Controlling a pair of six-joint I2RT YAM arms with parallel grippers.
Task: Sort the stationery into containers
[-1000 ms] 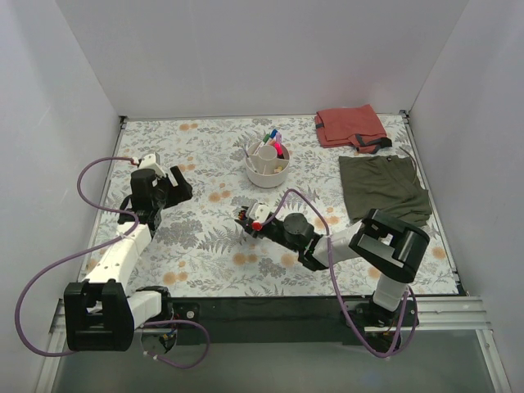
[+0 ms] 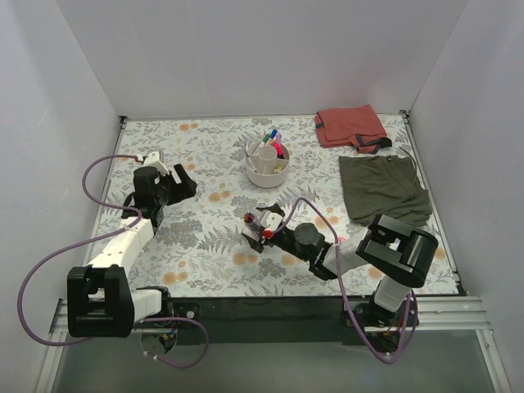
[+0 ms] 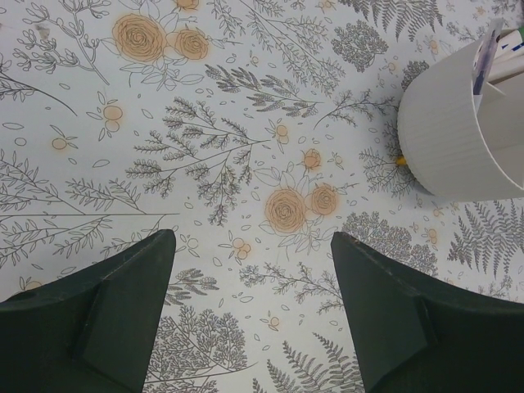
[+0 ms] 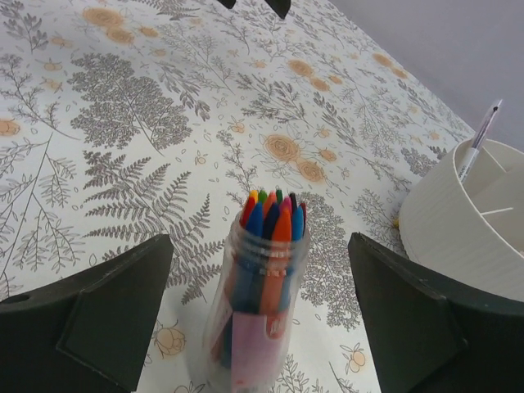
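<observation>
A clear jar of coloured pencils [image 4: 260,303] stands upright on the table, pencil tips up, in the right wrist view. My right gripper has its fingers apart on either side of the jar, with bare tablecloth showing between each finger and the glass. From above, the right gripper [image 2: 264,229] is at the table's middle and partly covers the jar. My left gripper [image 2: 187,182] is open and empty over the left side. In the left wrist view only patterned cloth lies between its fingers. A white round container [image 2: 267,168] holding pens and markers [image 2: 273,137] stands behind.
A folded red-brown pouch [image 2: 350,127] lies at the back right, with a dark green pouch [image 2: 383,188] in front of it. The tablecloth [image 2: 217,176] is clear between the left gripper and the white container.
The right gripper has shifted slightly right and toward the front edge, and more of the jar shows now. My left gripper has moved a little to the right.
</observation>
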